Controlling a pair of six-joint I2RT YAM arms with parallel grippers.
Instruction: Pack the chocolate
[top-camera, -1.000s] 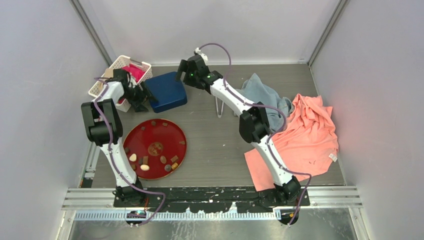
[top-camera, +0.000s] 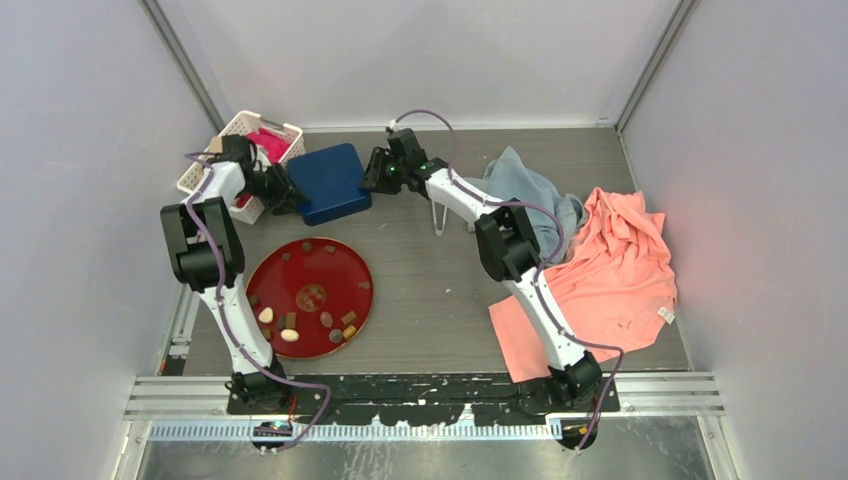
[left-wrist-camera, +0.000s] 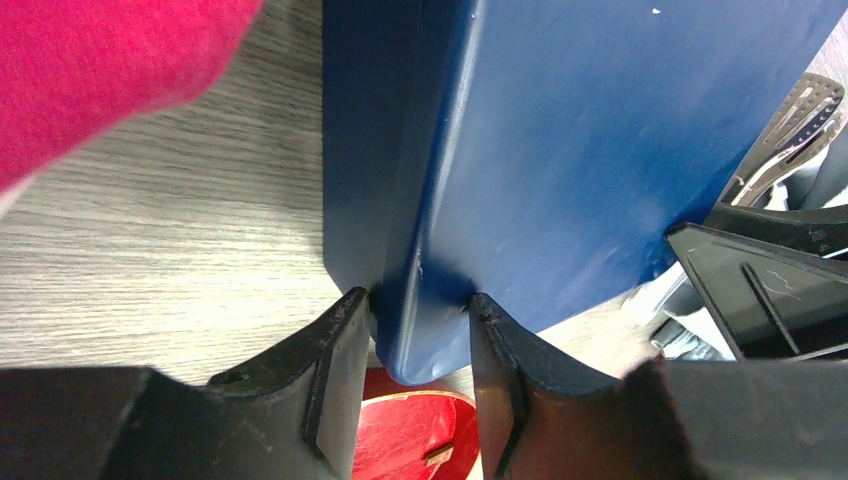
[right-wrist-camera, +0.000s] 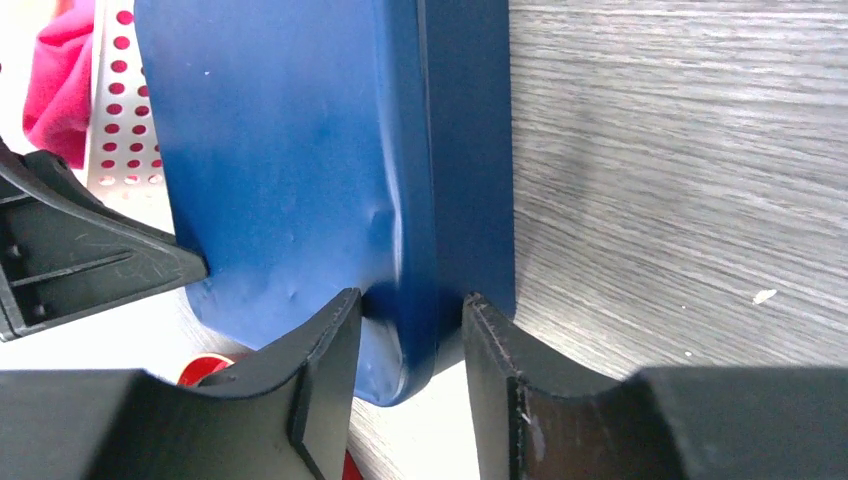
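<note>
A closed dark-blue box (top-camera: 328, 182) sits at the back left of the table. My left gripper has closed in around its near left edge, one finger against each side. On the right edge, my right gripper has its fingers close against the box on both sides. Several chocolates, such as a white one (top-camera: 289, 335) and a brown one (top-camera: 348, 318), lie on a round red tray (top-camera: 262, 272) in front of the box. The inside of the box is hidden.
A white basket (top-camera: 292, 148) with pink cloth (top-camera: 268, 142) stands against the box's left side. Blue-grey cloth (top-camera: 535, 195) and salmon cloth (top-camera: 620, 270) cover the right. Bare table (top-camera: 430, 290) lies between the tray and cloths.
My right gripper has come forward to the box's right edge. Both grippers' fingers have closed in from wide open, and the box has shifted very slightly left.
</note>
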